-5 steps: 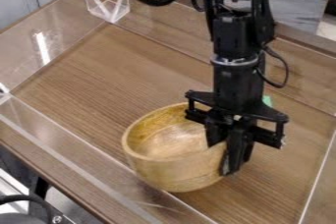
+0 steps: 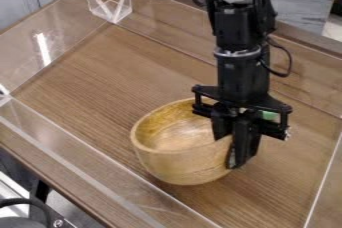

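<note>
A large tan bowl (image 2: 174, 147) rests on the wooden table (image 2: 80, 82), slightly tilted. The black gripper (image 2: 238, 137) reaches down from the top over the bowl's right side, its lower part at the right rim. Whether its fingers are closed on the rim cannot be told. A small green object (image 2: 267, 116) is partly hidden behind the gripper.
A clear plastic item (image 2: 110, 2) stands at the back left. The left and middle of the table are free. Table edges run along the lower left and right.
The gripper and bowl have moved slightly up in the view, away from the front edge, and the bowl has shifted slightly right.
</note>
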